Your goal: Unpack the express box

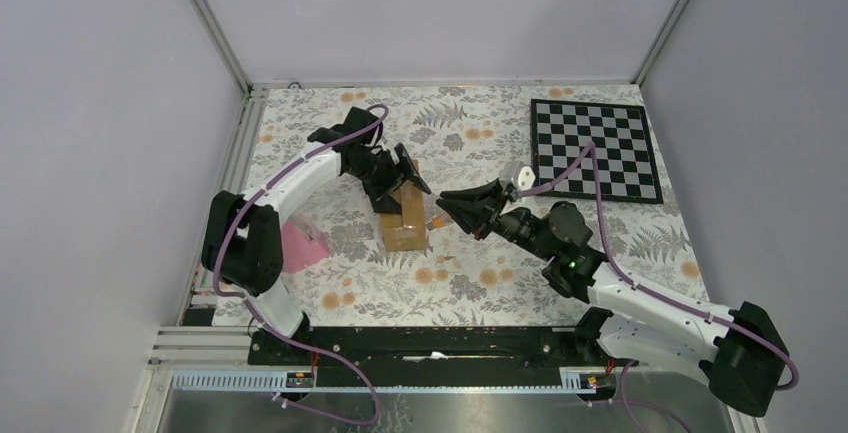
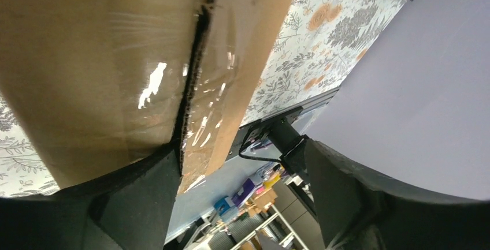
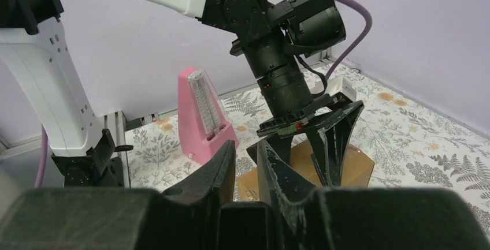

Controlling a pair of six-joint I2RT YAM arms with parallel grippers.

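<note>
The taped cardboard box (image 1: 403, 234) stands on the patterned cloth, left of the middle. My left gripper (image 1: 405, 200) is over its far part with fingers apart. In the left wrist view one dark finger (image 2: 141, 198) overlaps the box end by the taped seam (image 2: 193, 71); the other finger (image 2: 352, 198) stands clear of the cardboard. My right gripper (image 1: 457, 215) is just right of the box, shut on an orange utility knife (image 1: 437, 221). Only a bit of the knife shows, its tip close to the box's right side; whether it touches, I cannot tell.
A pink metronome-shaped object (image 3: 199, 117) stands left of the box, near the left arm. A black-and-white checkerboard (image 1: 597, 151) lies at the back right. Cloth in the front middle is clear.
</note>
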